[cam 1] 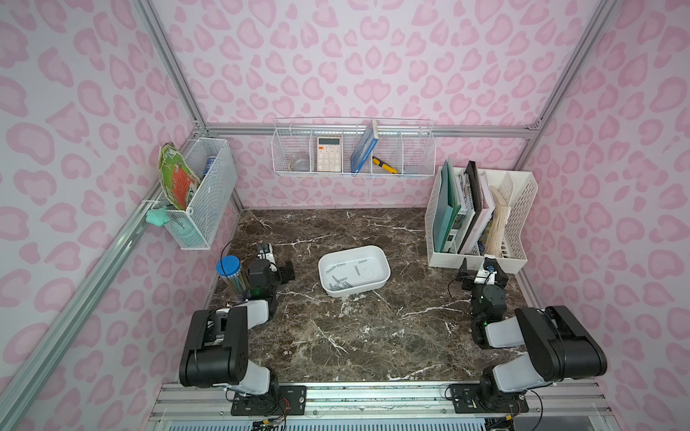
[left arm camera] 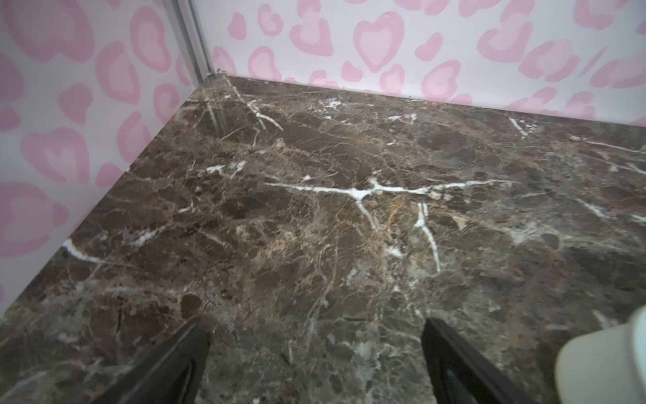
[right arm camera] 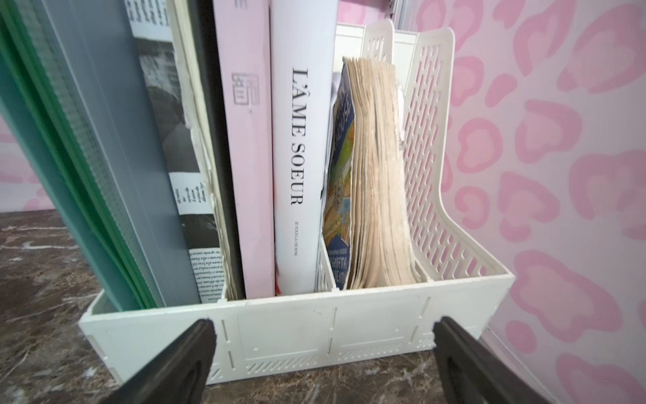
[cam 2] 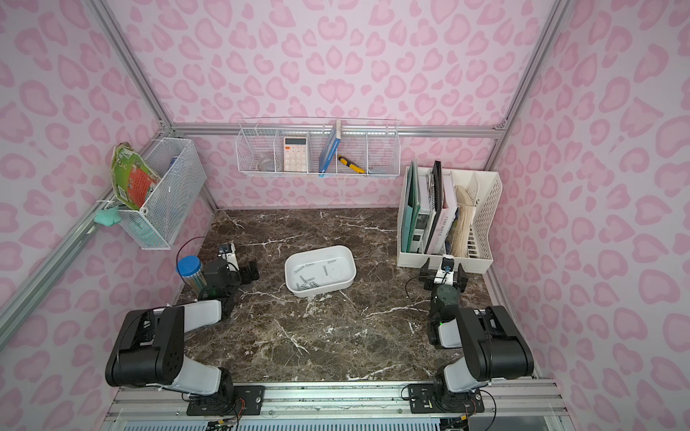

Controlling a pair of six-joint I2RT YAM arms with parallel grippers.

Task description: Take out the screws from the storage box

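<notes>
A white, shallow storage box (cam 1: 376, 283) rests on the dark marble table, near the middle in both top views. Several small grey screws (cam 2: 307, 282) lie on its floor, most of them toward its left side. Well left of the box, my left gripper stands open over bare table; part of a white wall of the box shows at the lower right of the left wrist view. My right gripper is open with nothing between its fingers, in front of the book rack at the right, far from the box.
A jar with a blue lid (cam 1: 228, 265) stands close beside the left arm. At the right back is a white rack (right arm camera: 302, 330) full of books. A wire basket (cam 1: 424, 151) hangs on the back wall, another (cam 1: 215, 194) on the left. The table's front middle is clear.
</notes>
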